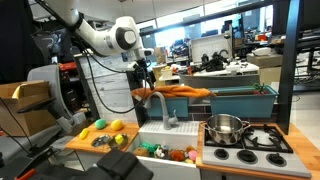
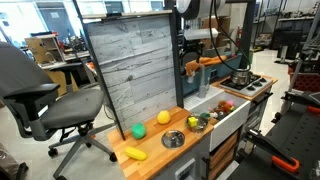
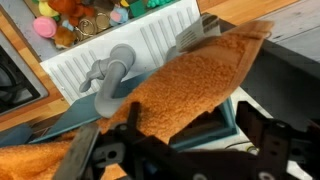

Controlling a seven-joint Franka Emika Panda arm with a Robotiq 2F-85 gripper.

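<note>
An orange towel (image 1: 185, 93) lies draped along the top of the teal bins behind the sink, and it fills the middle of the wrist view as a long, rumpled strip (image 3: 190, 85). My gripper (image 1: 147, 78) hangs near the towel's left end, close to the grey faucet (image 1: 160, 102). In the wrist view my gripper stands open, its dark fingers wide apart at the bottom. Part of the towel shows between and beyond them; I cannot tell whether they touch it.
A steel pot (image 1: 226, 128) stands on the stove (image 1: 250, 150) at right. Toys (image 1: 178, 154) lie in the white sink area. A yellow ball (image 2: 164, 116), a green ball (image 2: 138, 130) and bowls rest on the left wooden counter (image 2: 178, 156).
</note>
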